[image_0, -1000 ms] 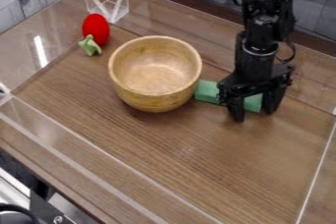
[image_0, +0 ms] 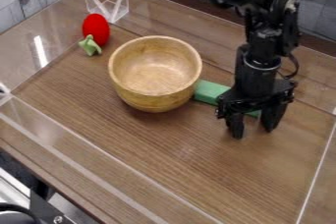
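Observation:
My black gripper (image_0: pixel 251 116) is low over the table, its fingers just in front of the right part of a green object (image_0: pixel 211 93) that lies beside the bowl. Whether the fingers are closed on it is hard to tell. The arm hides part of the green object.
A tan bowl (image_0: pixel 153 71) sits left of the green object. A red item (image_0: pixel 96 28) with a green part lies at the upper left, near a white wire-like shape. The front of the wooden table (image_0: pixel 144 169) is clear.
My gripper has moved slightly toward the front of the table and right. Less of the green object shows now.

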